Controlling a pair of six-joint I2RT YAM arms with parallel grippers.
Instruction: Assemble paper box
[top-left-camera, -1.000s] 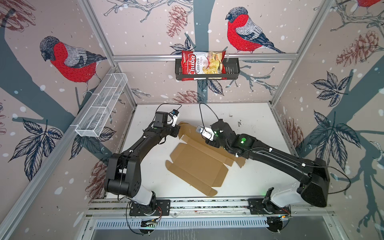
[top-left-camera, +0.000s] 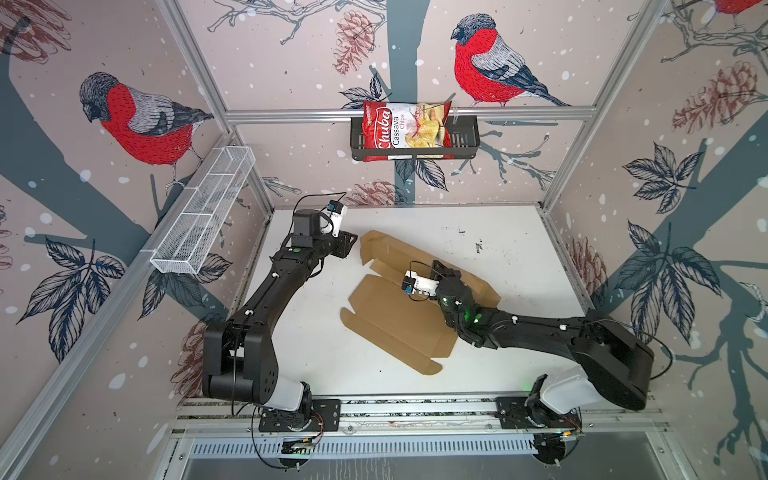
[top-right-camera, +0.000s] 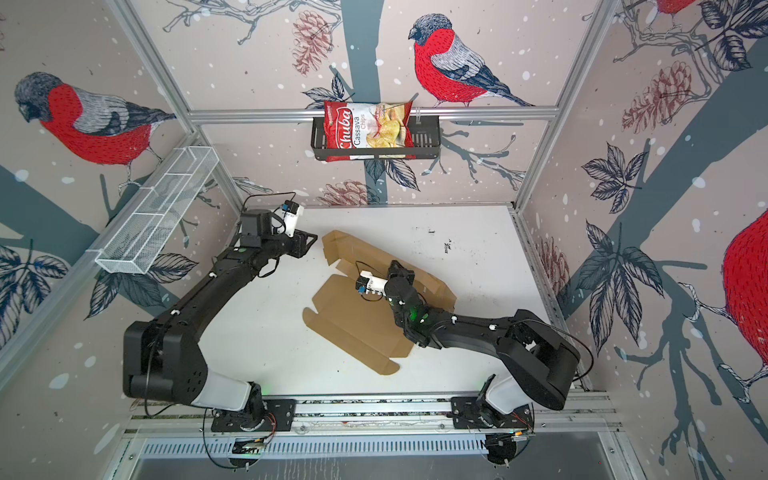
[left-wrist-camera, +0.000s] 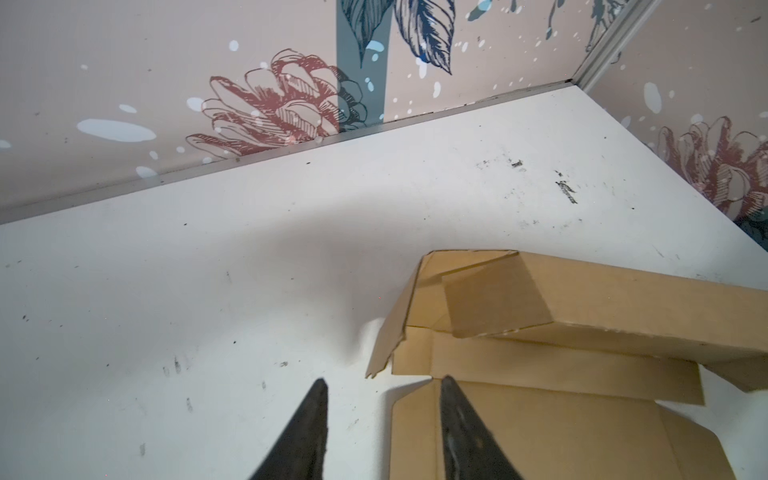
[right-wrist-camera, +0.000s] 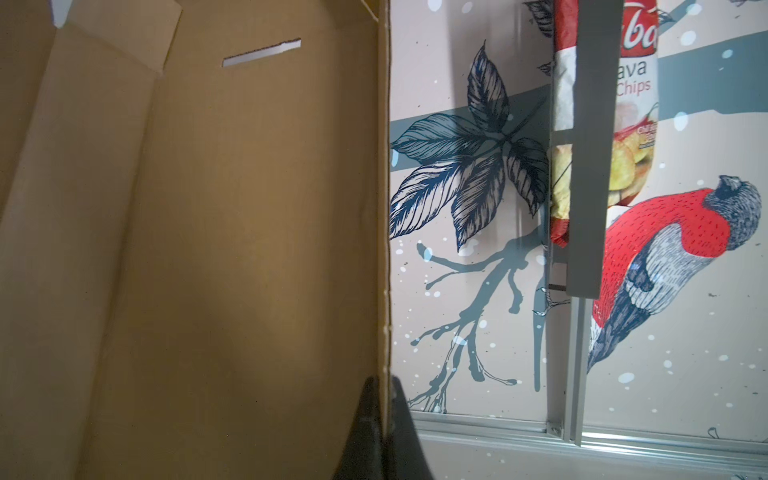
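The brown cardboard box blank (top-left-camera: 400, 312) lies on the table, its base flat and its far side (left-wrist-camera: 632, 292) folded up with a corner flap (left-wrist-camera: 494, 296) turned inward. My left gripper stands open off the box's left far corner, empty and apart from the cardboard. In the top left view that gripper (top-left-camera: 352, 242) is just left of the raised side. Over the middle of the box, my right gripper is shut, with the thin upright edge of a cardboard panel (right-wrist-camera: 256, 240) running between its fingers. The right arm hides part of the box from above.
White table (top-left-camera: 512, 240) is clear at the back right and along the left. A black shelf (top-left-camera: 466, 132) with a chips bag (top-left-camera: 406, 126) hangs on the back wall. A white wire basket (top-left-camera: 204, 208) is mounted at left.
My left gripper has moved back and left, away from the box corner. The right gripper has come lower and turned. The cardboard has shifted slightly backward, and its far side stands up more.
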